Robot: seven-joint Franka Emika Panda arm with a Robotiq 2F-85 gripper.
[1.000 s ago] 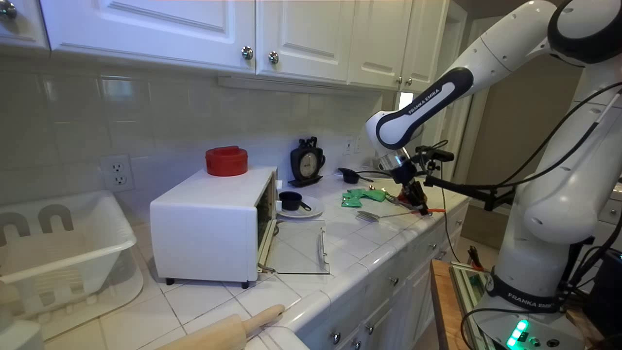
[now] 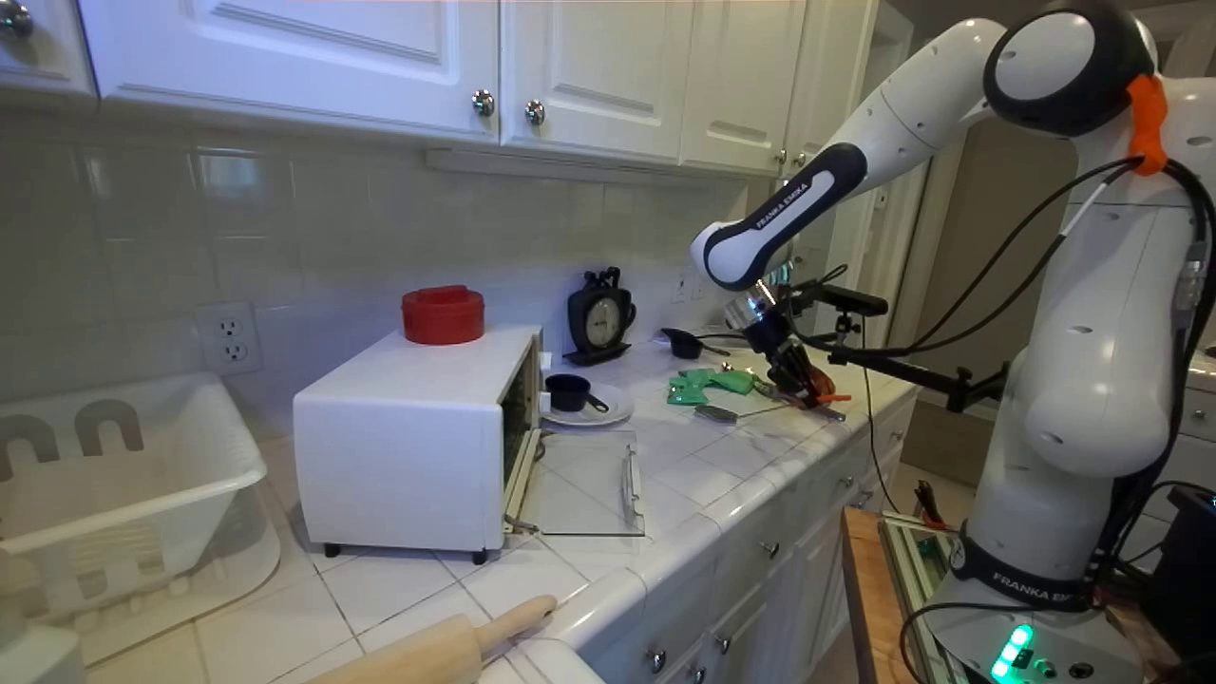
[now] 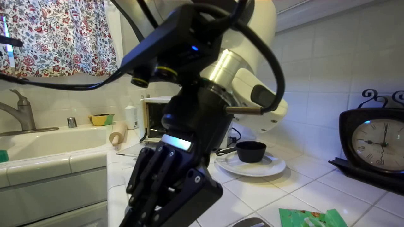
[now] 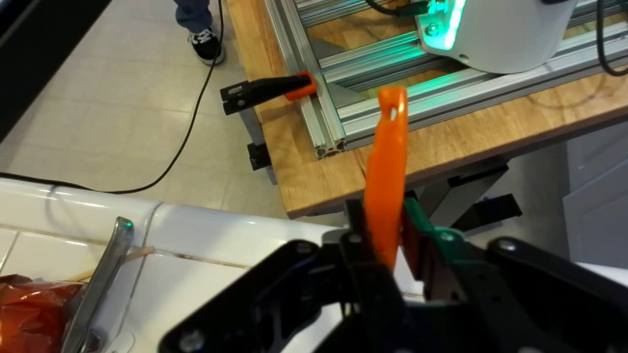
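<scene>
My gripper (image 2: 809,398) is shut on the orange handle of a spatula, low over the far end of the counter. In the wrist view the orange handle (image 4: 386,176) stands between the gripper's (image 4: 382,238) fingers, its holed end pointing away from them. From the handle a thin shaft runs left to the grey spatula head (image 2: 715,414) in exterior view 1. Whether the head touches the tiles I cannot tell. In exterior view 2 the fingertips are cut off by the lower edge.
Green packets (image 2: 709,386) lie just behind the spatula. A red packet (image 4: 29,315) and metal tongs (image 4: 97,288) are near the gripper. Further along are a plate (image 3: 270,166) with a black pan (image 3: 251,152), a clock (image 2: 600,319) and the white toaster oven (image 2: 399,456), its glass door (image 2: 583,484) lowered.
The arm has shifted left, toward the wall, and the gripper has tilted. The spatula has moved with it, and its head now appears turned and slightly higher in exterior view 1.
</scene>
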